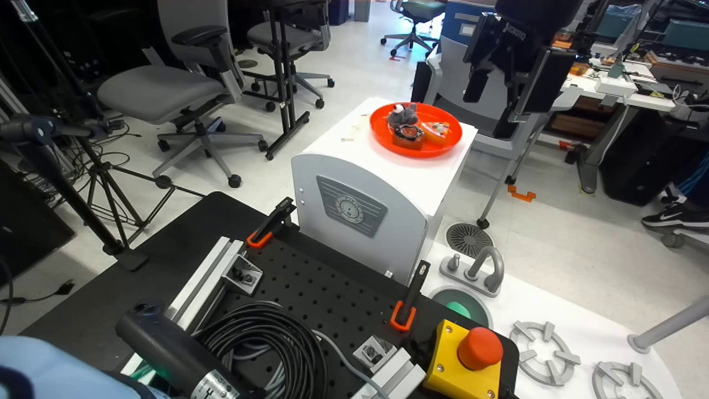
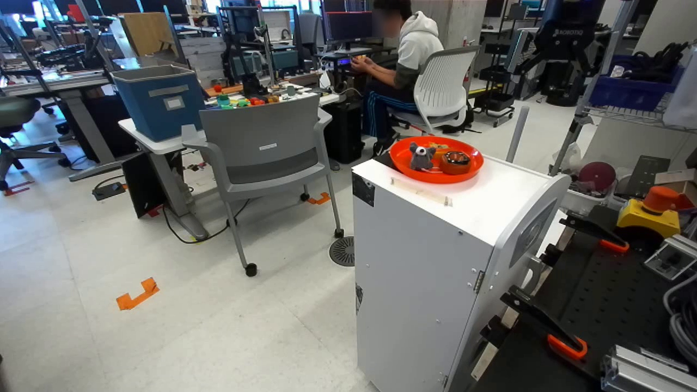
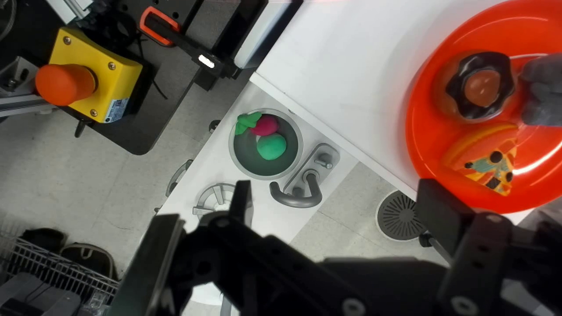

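My gripper [image 1: 502, 103] hangs in the air to the right of the white toy cabinet, its fingers wide apart with nothing between them. A red-orange plate [image 3: 419, 129] rests on the cabinet top. It bears a grey plush mouse [image 2: 421, 157], a chocolate-topped donut [image 3: 482, 87] and an orange pizza-like wedge [image 3: 487, 160]. Lower down, the grey toy sink [image 3: 245, 158] holds a green round piece [image 3: 271, 146] and a magenta piece with green leaves [image 3: 264, 126]. In the second exterior view the gripper [image 2: 552, 72] is only partly seen, high at the upper right.
A grey faucet [image 3: 311, 192] rises beside the sink, near stove burners [image 1: 545, 352]. The black bench carries clamps [image 1: 412, 296], cables and a yellow emergency-stop box [image 1: 465, 362]. A chair [image 2: 264, 144] stands beyond the cabinet. Much of the white top [image 1: 345, 143] is bare.
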